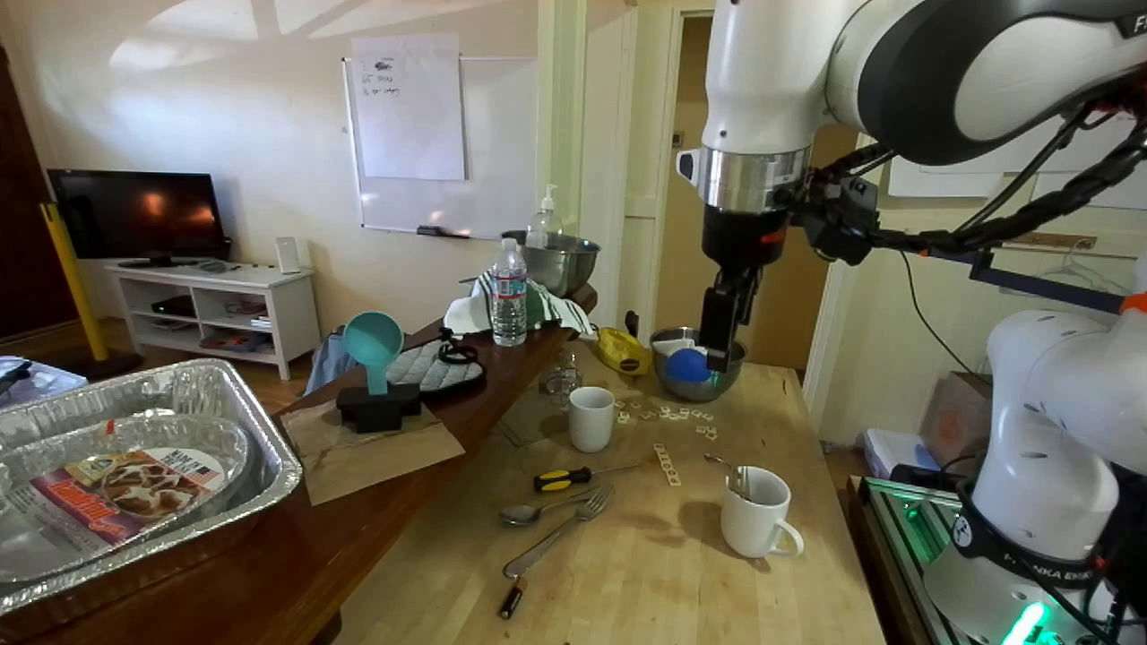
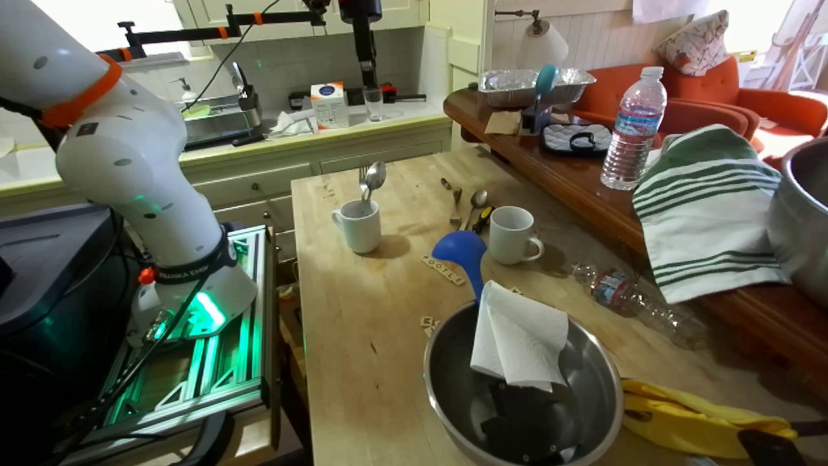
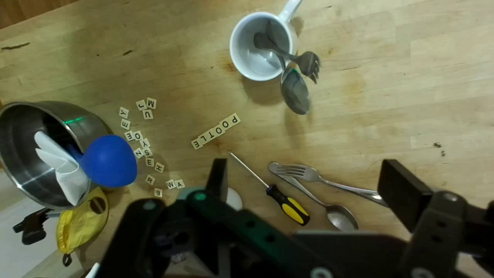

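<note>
Above the wooden table, my gripper hangs open with nothing between its fingers. From exterior view 1 the gripper (image 1: 722,335) shows in front of the steel bowl, held well clear of the tabletop. Below it in the wrist view lie a yellow-black screwdriver (image 3: 288,204), a fork (image 3: 340,186) and a spoon (image 3: 341,217). A white mug (image 3: 247,55) holding a fork and a spoon stands farther up that view. The second white mug (image 2: 510,233) looks empty; in the wrist view my finger mostly covers it.
The steel bowl (image 2: 446,380) holds a white paper towel (image 2: 521,334) and a blue ladle (image 2: 459,247). Letter tiles (image 3: 216,130) lie mid-table. A yellow pouch (image 2: 691,419) and a lying clear bottle (image 2: 640,303) occupy one side. The raised brown counter (image 1: 430,473) borders the table.
</note>
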